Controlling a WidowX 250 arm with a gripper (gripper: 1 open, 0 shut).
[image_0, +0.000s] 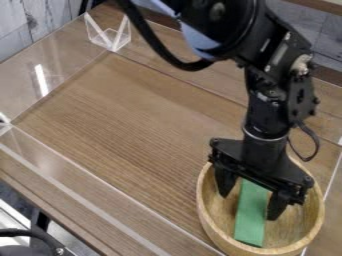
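Note:
My black gripper (251, 185) hangs at the lower right, its two fingers open and reaching down inside a round wooden bowl (213, 221). A flat green block (250, 225) lies in the bowl, under and between the fingers, its upper end partly hidden by the gripper. Whether the fingers touch it I cannot tell.
The wooden table (107, 130) is clear across its middle and left. A clear plastic V-shaped item (110, 32) stands at the back left. Grey plank walls border the table at the back and left.

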